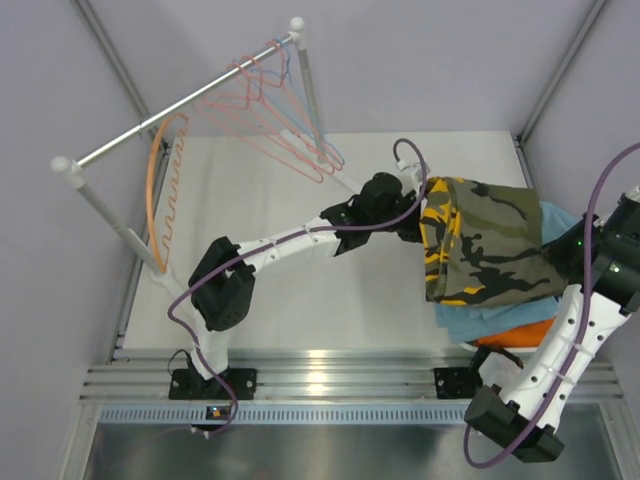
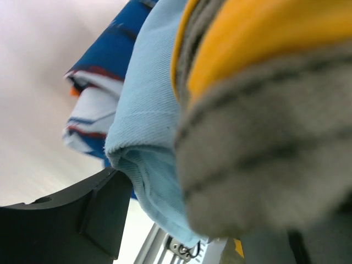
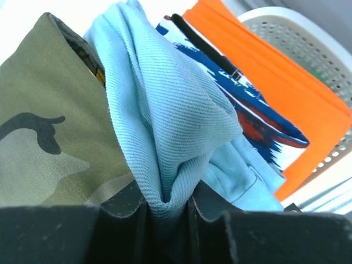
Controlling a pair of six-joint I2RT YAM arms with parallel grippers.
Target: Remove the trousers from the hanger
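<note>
A bundle of camouflage trousers point(image 1: 490, 240) with yellow patches lies folded on a pile of clothes over a white basket point(image 3: 324, 55) at the right. My left gripper point(image 1: 410, 205) is at the bundle's left edge, its fingers part open; grey and yellow cloth point(image 2: 264, 137) fills much of its view, with light-blue cloth point(image 2: 143, 93) beside. My right gripper is shut on light-blue fabric point(image 3: 165, 110) at the bundle's right side, next to the camouflage cloth.
A white rack point(image 1: 190, 95) with empty pink, blue and orange hangers stands on the left. An orange garment point(image 3: 308, 115) and patterned cloth lie in the pile. The board's middle is clear.
</note>
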